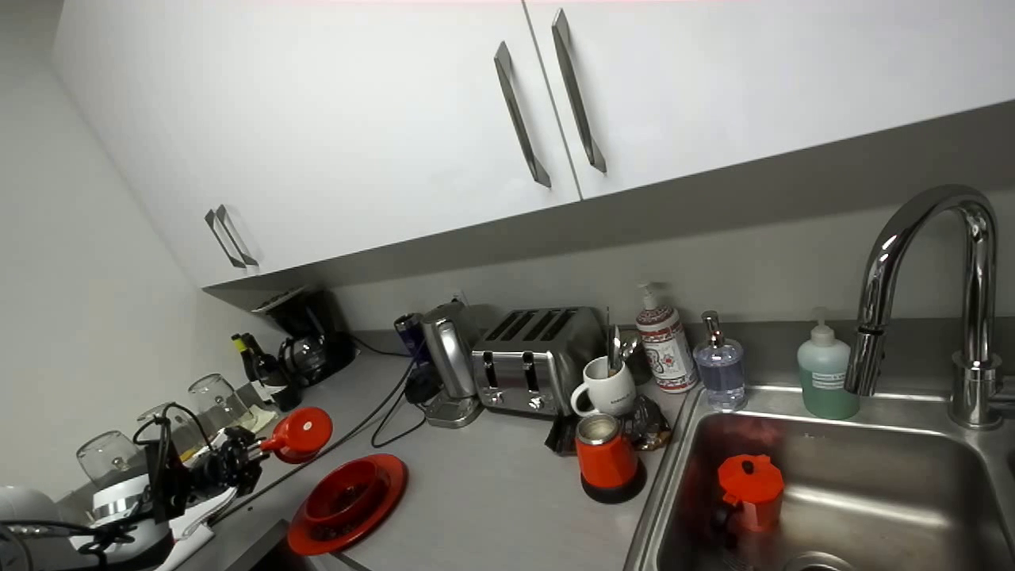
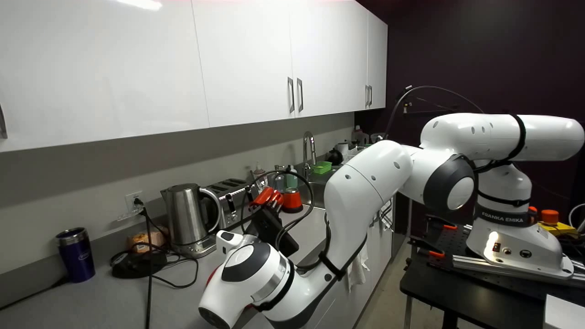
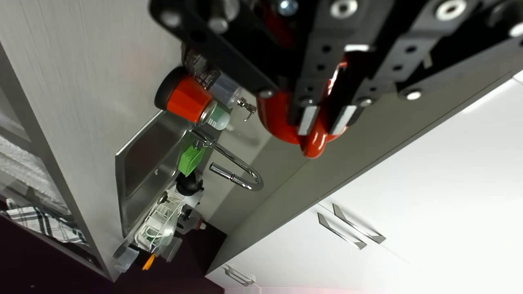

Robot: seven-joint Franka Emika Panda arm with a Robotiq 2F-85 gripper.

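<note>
A red cup-like object (image 1: 304, 430) is held up in the air by my gripper (image 1: 262, 448), above and left of the red bowl in exterior view 1. In the wrist view the fingers of my gripper are closed around the object's red handle (image 3: 315, 145); its rounded red body (image 3: 278, 120) lies behind the fingers and is partly covered by them. Exterior view 2 has the red object (image 2: 265, 196) beyond the wrist, partly hidden by the black gripper parts. Whether it contains anything cannot be seen.
A red bowl (image 1: 347, 493) rests on a red plate (image 1: 395, 473) below. Upturned glasses (image 1: 109, 455) stand near the arm. A kettle (image 1: 451, 357), toaster (image 1: 525, 365) and red-orange container (image 1: 606, 461) line the counter; the sink (image 1: 861, 466) holds a red pot (image 1: 752, 485). Mid-counter is clear.
</note>
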